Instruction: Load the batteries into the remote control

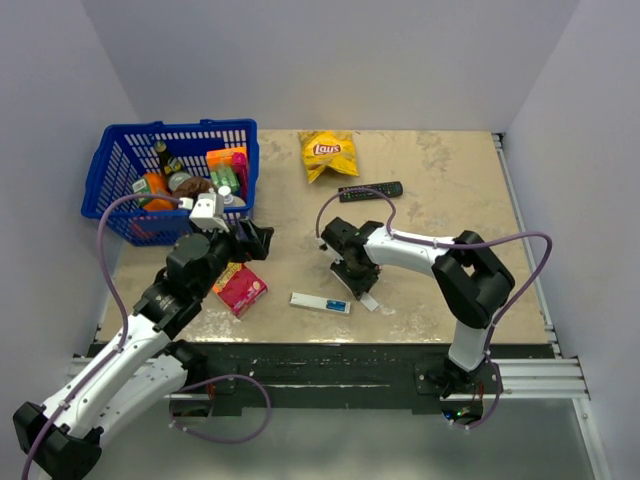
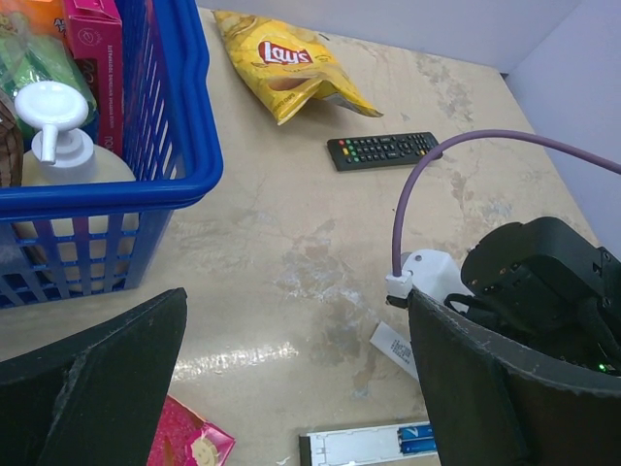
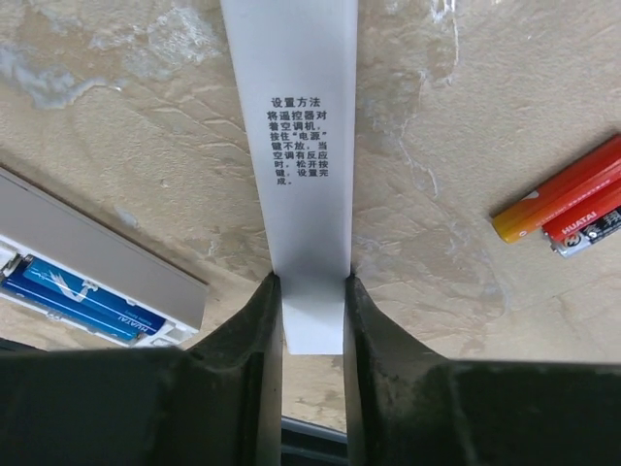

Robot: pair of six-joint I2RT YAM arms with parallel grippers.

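A white remote [image 1: 320, 302] lies face down, its battery compartment open with blue batteries [image 3: 82, 301] in it, as the right wrist view shows at left. My right gripper is low over a white cover strip [image 3: 299, 146] with printed text, its fingers at the strip's sides near the lower end; whether they grip it is unclear. A red-orange battery and a red one [image 3: 577, 214] lie to the right of the strip. My left gripper [image 1: 250, 240] hangs open above the red box, nothing between its fingers.
A blue basket [image 1: 130, 140] of groceries fills the back left, beside a red box [image 1: 240, 290]. A yellow chip bag [image 1: 328, 152] and a black remote [image 1: 370, 191] lie at the back. The table's right part is clear.
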